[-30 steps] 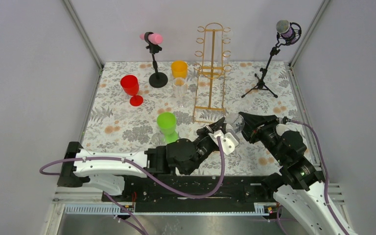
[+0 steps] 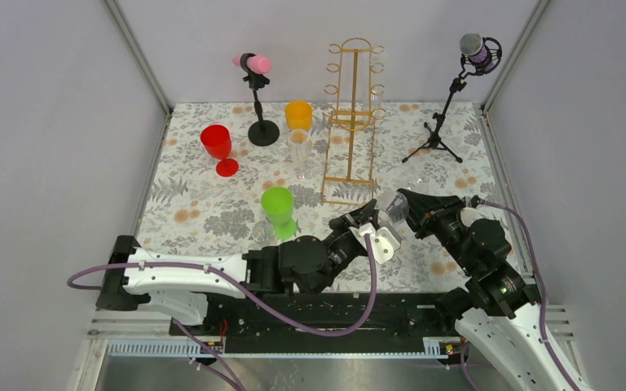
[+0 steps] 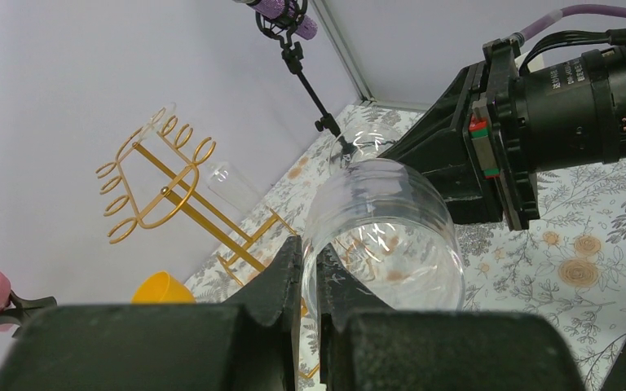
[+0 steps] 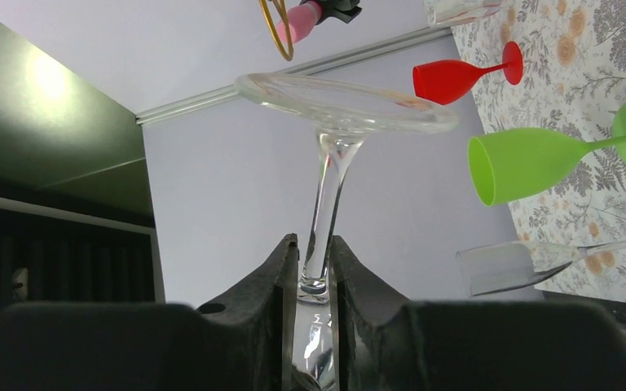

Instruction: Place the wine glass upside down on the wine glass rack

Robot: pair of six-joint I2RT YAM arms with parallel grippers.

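Note:
A clear wine glass (image 2: 393, 208) is held between my two grippers, in front of the gold rack (image 2: 351, 138). In the left wrist view, my left gripper is shut on the rim of its bowl (image 3: 383, 208), whose mouth faces that camera. My right gripper is shut on the glass near where the stem (image 4: 327, 195) meets the bowl. The round foot (image 4: 350, 122) sticks out beyond the right fingertips. Gold loops (image 3: 191, 167) top the rack, and a clear glass (image 3: 232, 189) shows at its side.
Red (image 2: 217, 141), green (image 2: 278, 204) and orange (image 2: 298, 115) goblets stand left of the rack, with a clear flute (image 2: 300, 148) among them. A pink microphone (image 2: 253, 63) is at back left; another microphone stand (image 2: 448, 102) is at back right.
My left gripper has shifted slightly right and down in the top view, the glass moving a little with it. My right arm looks almost still. Both grippers keep hold of the glass.

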